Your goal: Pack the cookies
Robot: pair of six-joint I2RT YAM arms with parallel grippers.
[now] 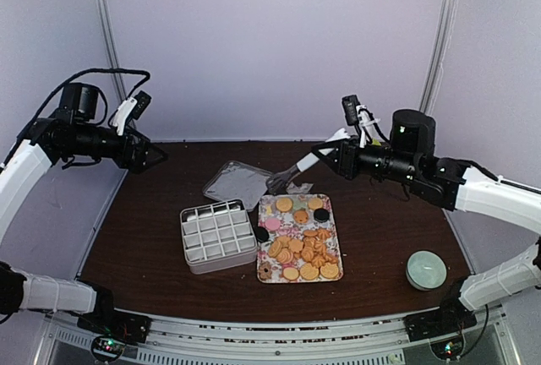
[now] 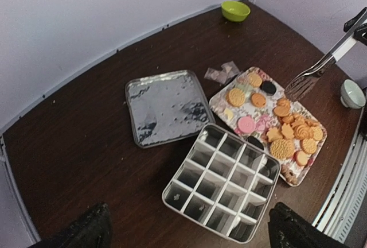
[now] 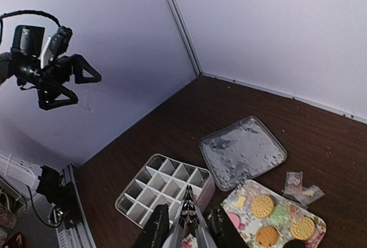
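A pair of metal tongs with white handles [image 1: 309,160] is gripped in my right gripper [image 1: 331,155], which is shut on them; their slotted heads point left and down, above the tray's far edge. In the right wrist view the tongs [image 3: 186,225] stand between the black fingers. Assorted cookies [image 1: 309,251] cover much of the floral tray [image 1: 325,209]. A grid box [image 1: 221,265] stands left of it, its compartments appearing empty. My left gripper is wide open over the table's left side, nothing between its fingers.
A clear lid [image 1: 238,184] lies behind the box, and small clear packets [image 2: 223,72] rest behind the tray. A pale bowl [image 1: 426,270] sits front right. The green bowl [image 2: 235,11] is hidden from above. Bare table [image 1: 144,238] surrounds the box's left.
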